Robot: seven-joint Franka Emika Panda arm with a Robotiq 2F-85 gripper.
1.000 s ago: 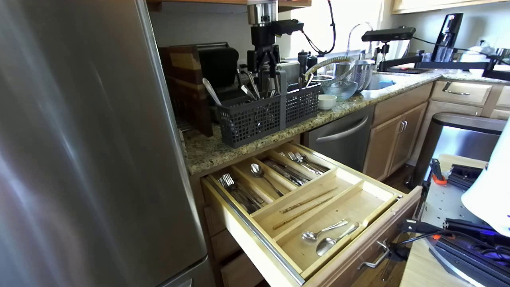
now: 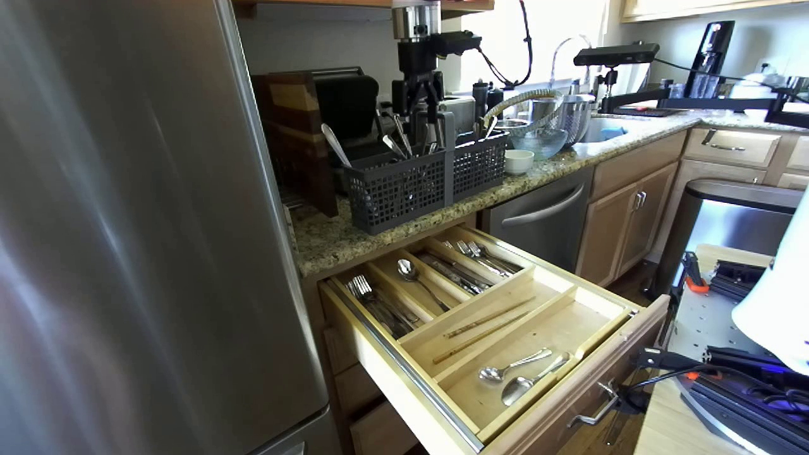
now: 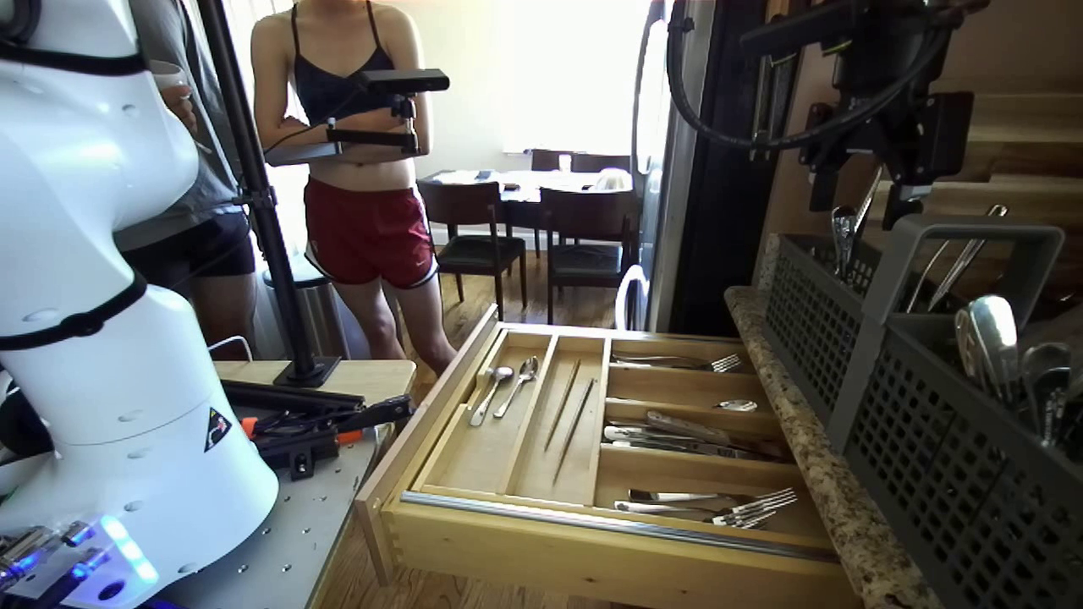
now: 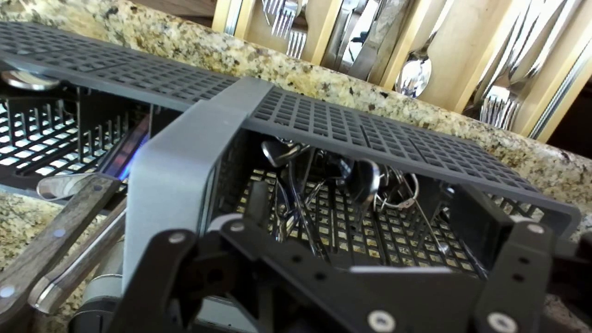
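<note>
A dark grey cutlery basket (image 2: pixel 398 193) with a tall centre handle (image 3: pixel 959 228) stands on the granite counter. Over its section nearer the fridge hangs my gripper (image 2: pixel 416 117), pointing down, open and holding nothing. The wrist view looks into that section, where several metal utensils (image 4: pixel 363 180) lean or lie between and beyond the spread fingers. Below the counter the wooden drawer (image 2: pixel 493 282) is pulled out. Forks (image 2: pixel 362 288), a single spoon (image 2: pixel 407 269), knives (image 3: pixel 670 436), two chopsticks (image 2: pixel 489 318) and two front spoons (image 2: pixel 519 390) lie in its compartments.
Wooden boards (image 2: pixel 299 129) and the steel fridge (image 2: pixel 152 227) stand beside the basket. A white bowl (image 2: pixel 519 160) and a glass bowl (image 2: pixel 542 140) are on its other side. Knife handles (image 4: pixel 61 244) lie near the basket handle. Two people stand past the drawer.
</note>
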